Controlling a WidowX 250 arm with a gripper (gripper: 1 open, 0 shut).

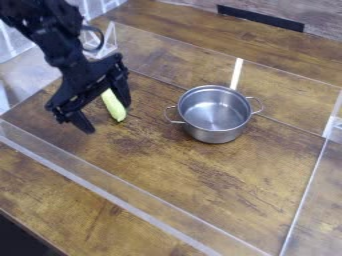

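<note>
My black gripper [86,102] hangs at the left over the wooden table, open, its fingers spread down on either side. Between them a pale yellow, elongated object [115,106] lies on the table, its upper end hidden behind the gripper. A steel pot [215,112] with two side handles stands right of centre, apart from both.
The wooden table [187,200] is clear in front and at the back right. Clear panels edge the left and right sides, and a dark strip [294,18] lies at the back right.
</note>
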